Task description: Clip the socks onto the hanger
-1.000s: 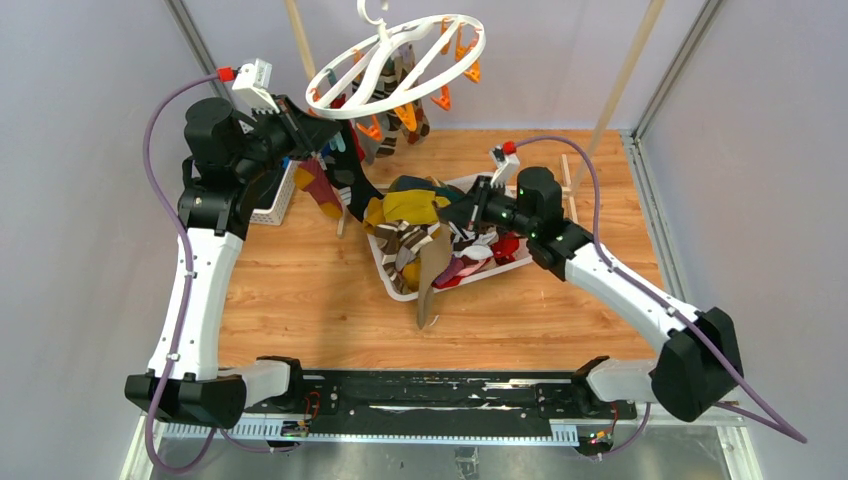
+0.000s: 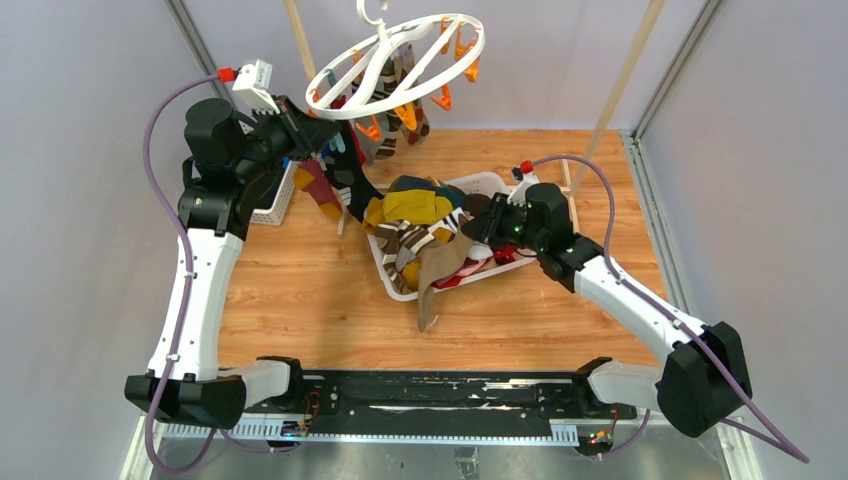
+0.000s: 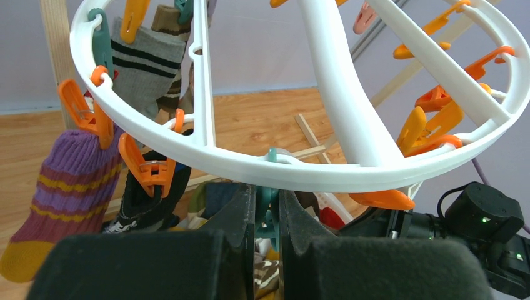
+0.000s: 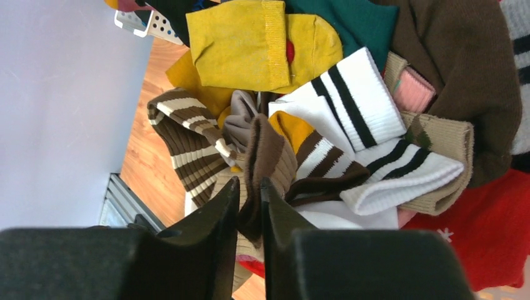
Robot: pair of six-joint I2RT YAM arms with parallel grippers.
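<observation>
The white round hanger hangs at the top, carrying orange and teal clips. Between the fingers of my left gripper, shut, is a teal clip on the hanger's near rim. Clipped on the hanger's left side are a purple sock and a black sock; a grey striped sock hangs further back. Over the sock pile, my right gripper has its fingers apart. A brown fold of sock stands in the gap between them; whether they press on it does not show.
A white basket full of loose socks stands on the wooden floor. One brown sock drapes over its front edge. Another white basket is at the left. Wooden poles stand behind.
My right gripper has moved a little back to the right and down over the basket, and its fingers look wider apart than a second ago. The left arm and hanger have not moved.
</observation>
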